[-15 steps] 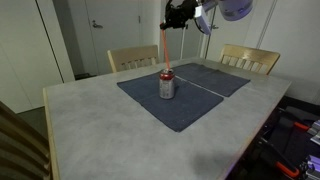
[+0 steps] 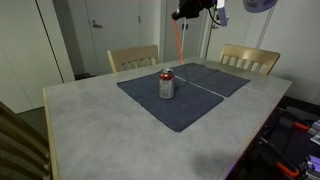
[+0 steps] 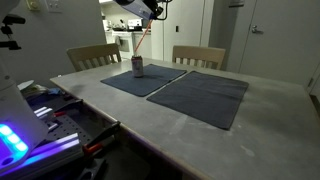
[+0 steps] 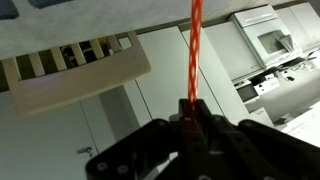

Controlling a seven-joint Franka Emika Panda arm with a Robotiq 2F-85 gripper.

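A long, thin orange-red straw (image 2: 179, 40) hangs from my gripper (image 2: 178, 15), its lower end up and to the right of the can in exterior view 1. Below stands a silver-and-red can (image 2: 166, 85), upright on a dark mat. From the other side, the straw (image 3: 144, 38) slants down close to the top of the can (image 3: 137, 68); whether they touch cannot be told there. The wrist view has the straw (image 4: 194, 50) running up from between the dark fingers of my gripper, which is shut on it.
One dark mat (image 2: 190, 108) lies under the can, and another (image 3: 203, 95) covers table beside it. Wooden chairs (image 2: 134, 57) stand along the far edge. Much of the pale tabletop (image 2: 95, 125) is bare.
My gripper has moved right and somewhat upward in exterior view 1, carrying the straw. Its lower end has gone from just over the can to the can's right. The can stays put.
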